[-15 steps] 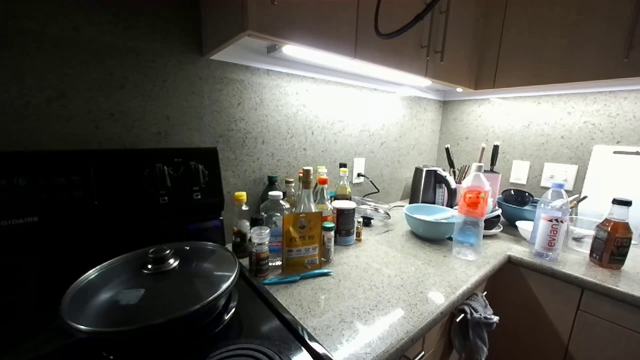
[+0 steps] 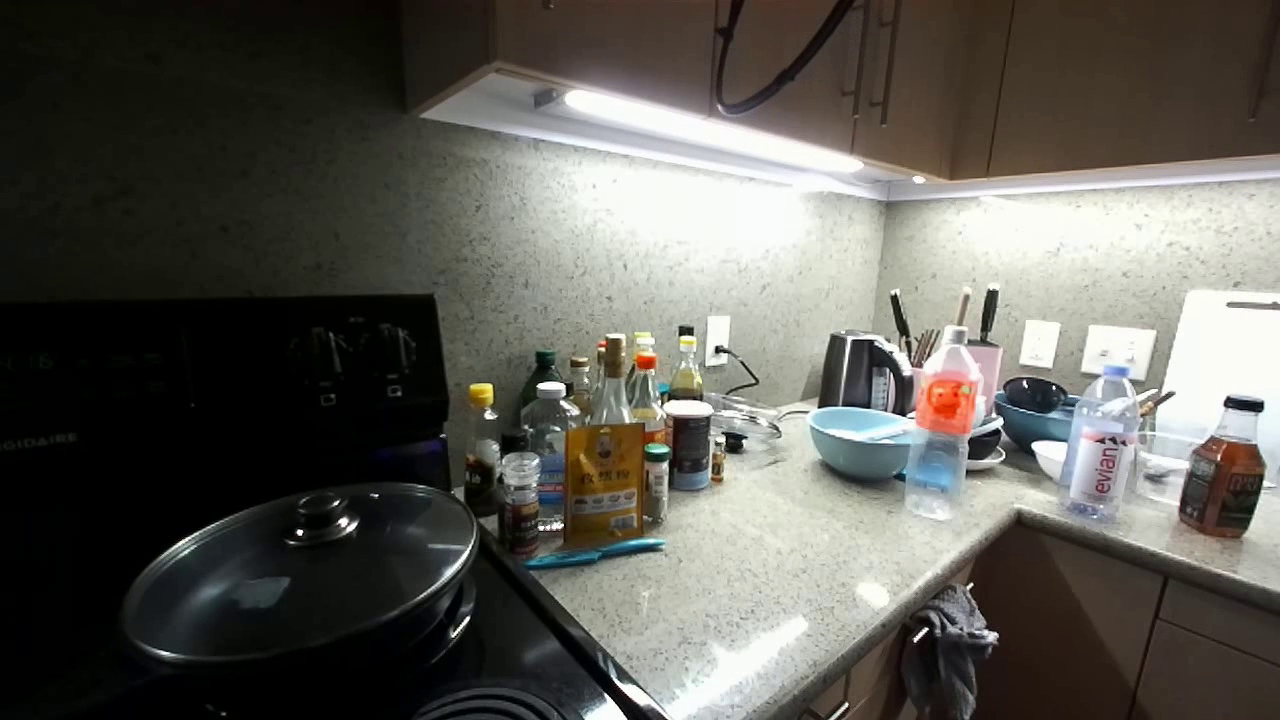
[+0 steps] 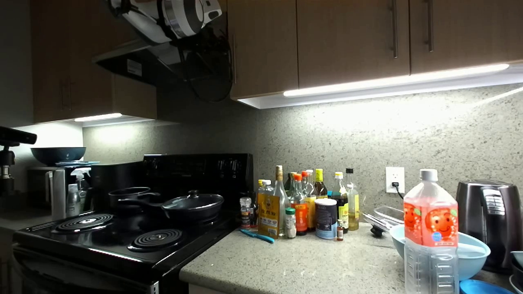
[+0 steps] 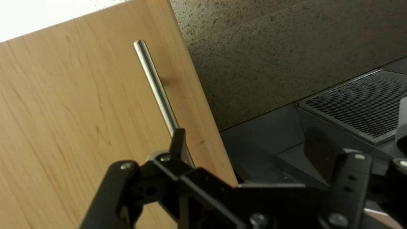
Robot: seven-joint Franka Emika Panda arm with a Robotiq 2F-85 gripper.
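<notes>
In the wrist view a light wood cabinet door (image 4: 76,114) fills the left side, with a slim metal bar handle (image 4: 154,82) near its edge. My gripper is open, its fingers wide apart and nothing seen between them. The left finger (image 4: 177,143) overlaps the handle's lower part in this view; whether they touch, I cannot tell. The other finger (image 4: 320,156) shows against the dark range hood, past the door's edge. From the second exterior view, the white arm (image 3: 179,17) reaches in high up, with the dark gripper poorly lit beside the upper cabinet.
The range hood (image 3: 122,61) is close to the arm. A lidded pan (image 3: 193,206) sits on the stove below. Several bottles (image 3: 299,201) crowd the counter against the wall, and a large plastic bottle (image 3: 431,235) stands at the right. The front counter (image 2: 720,612) is clear.
The black cable hanging at the top of exterior view 1 has shifted left and lower. The counter and stove items look unmoved.
</notes>
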